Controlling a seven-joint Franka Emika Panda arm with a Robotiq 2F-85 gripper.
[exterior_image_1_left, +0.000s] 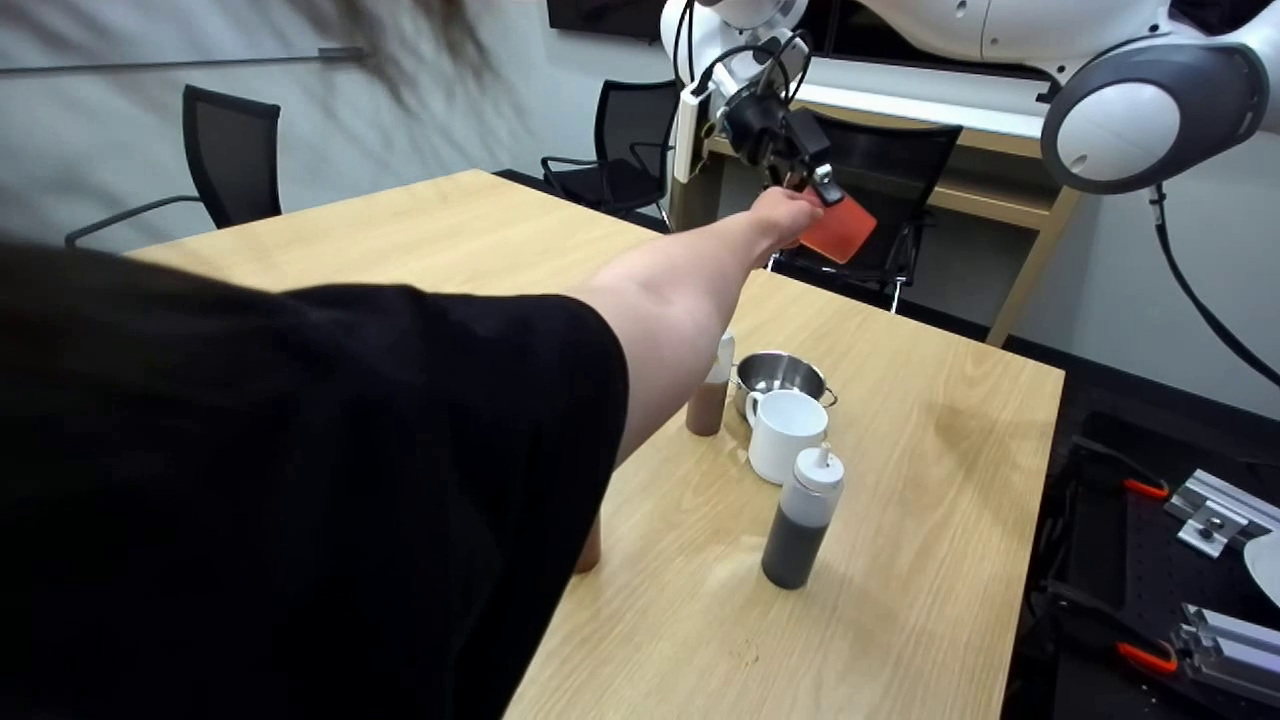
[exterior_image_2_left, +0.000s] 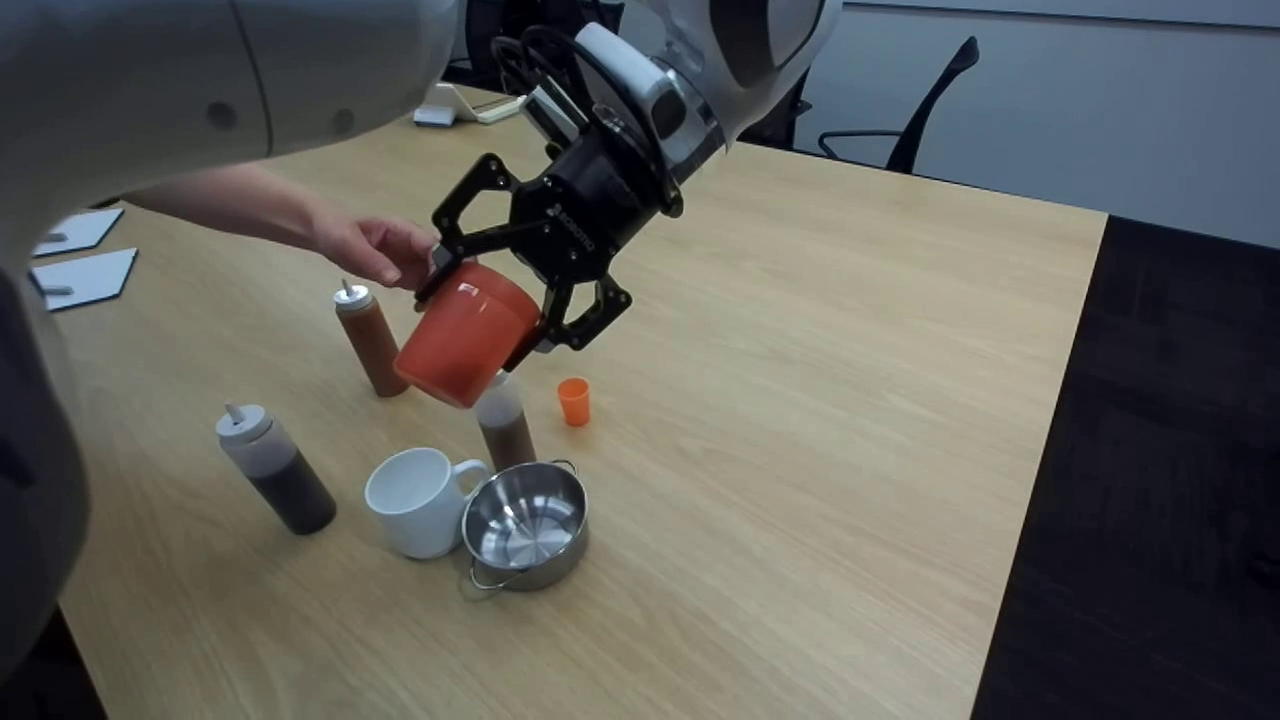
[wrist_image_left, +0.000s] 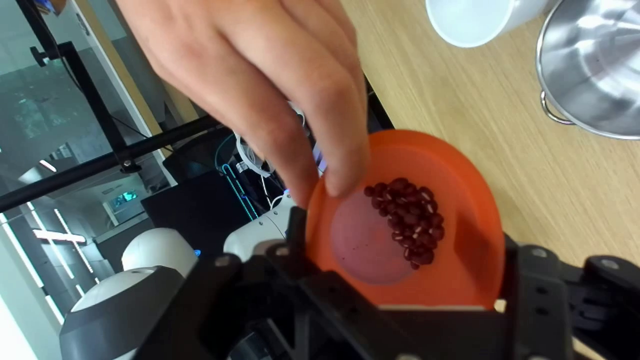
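Note:
Shut on an orange-red cup, my gripper holds it tilted in the air above the table, one finger on each side. In the wrist view, dark red beans lie together inside the cup, to one side of its bottom. A person's hand reaches to the cup's rim, fingertips at its edge beside my left finger; in exterior view 2 the hand is at the same side. Below the cup, a steel pot stands with its open top facing up, and a white mug is beside it.
Squeeze bottles stand near the mug: a dark one, a red-brown one and a brown one behind the pot. A small orange cup is nearby. The person's arm spans the table. Right of the pot, the table is clear.

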